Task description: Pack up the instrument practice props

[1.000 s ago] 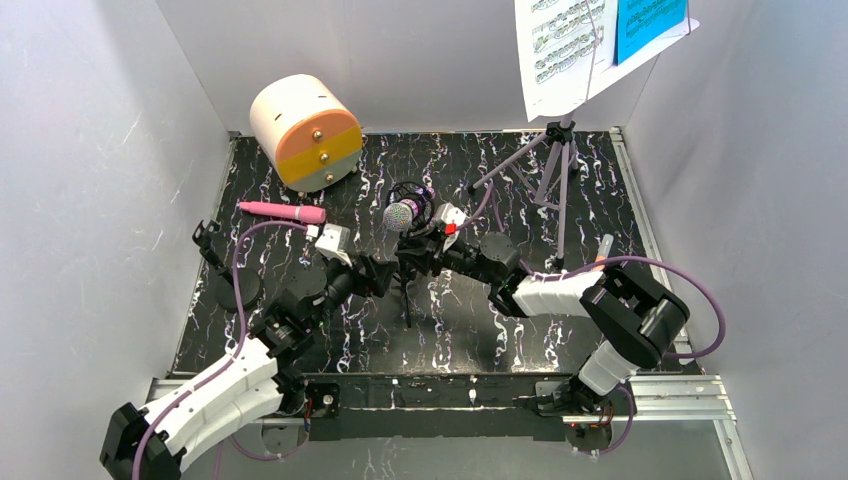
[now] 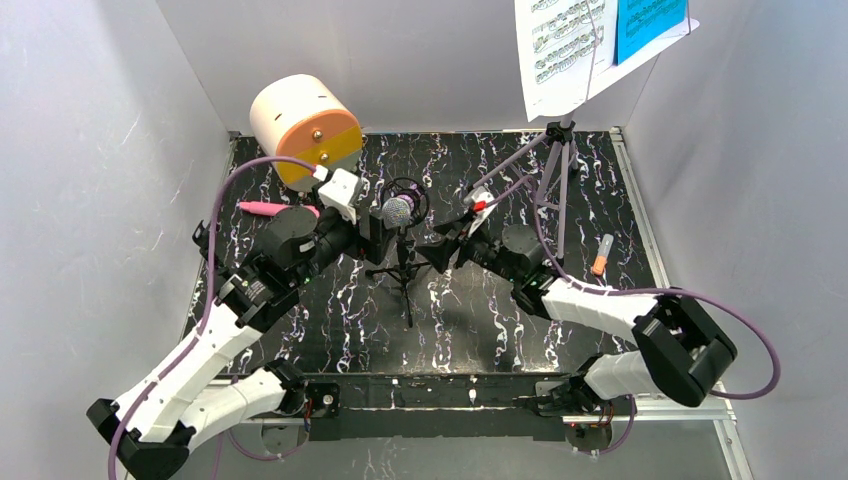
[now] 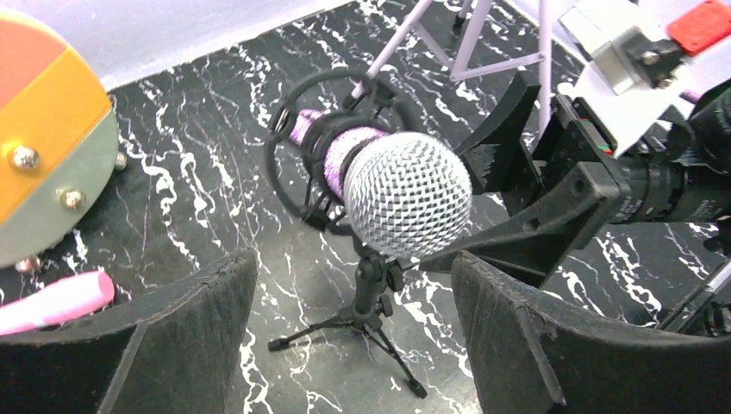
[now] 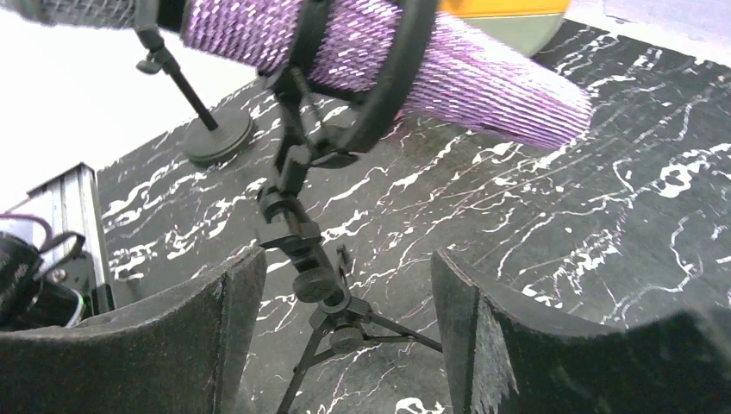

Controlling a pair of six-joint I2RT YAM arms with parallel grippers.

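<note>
A silver-headed microphone [image 3: 409, 194] with a glittery purple body [image 4: 491, 82] rests in a round black shock mount [image 3: 278, 172] on a small black tripod [image 3: 371, 297], upright at mid-table. My left gripper [image 2: 375, 240] is open just left of the microphone head; in its own view the head lies ahead, between and beyond the fingertips, with nothing held. To the right of the stand, my right gripper [image 2: 440, 252] is also open. Its view has the tripod's post [image 4: 297, 241] beyond the gap between its fingers, and the microphone body crossing above.
A round-fronted drawer box [image 2: 310, 125] stands at the back left, a pink stick-like item [image 2: 265, 208] before it. A music stand [image 2: 562, 150] with sheets rises at the back right. An orange-handled item [image 2: 600, 258] lies on the right. Front-centre table is clear.
My right gripper has opened and backed off to the right from the stand. My left gripper has risen and moved toward the back, beside the microphone head.
</note>
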